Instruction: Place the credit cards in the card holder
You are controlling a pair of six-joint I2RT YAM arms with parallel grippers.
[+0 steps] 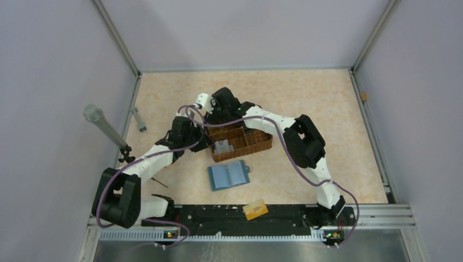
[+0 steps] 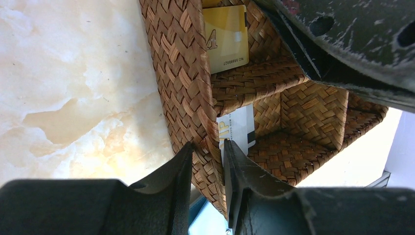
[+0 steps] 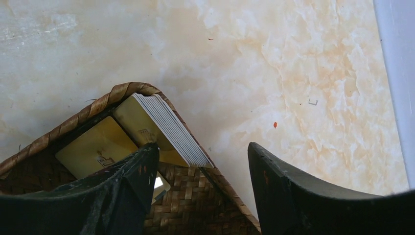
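Observation:
In the left wrist view my left gripper straddles a wall of the woven basket (image 2: 183, 73), one finger outside and one inside; it is closed on that wall, gripping it. A gold card (image 2: 227, 36) and a silver-white card (image 2: 237, 127) sit in separate compartments there. My right gripper stands open above a basket corner in the right wrist view, nothing between its fingers. Below lie a stack of cards (image 3: 171, 129), edges up against the wall, and a gold card (image 3: 100, 147). A blue folded-open holder (image 1: 229, 174) lies in front of the basket.
A gold rectangle (image 1: 255, 209) lies at the front edge over the dark strip. A grey post (image 1: 104, 126) stands at the left. The right part of the table (image 1: 333, 125) is clear, and the right forearm passes over the basket's back.

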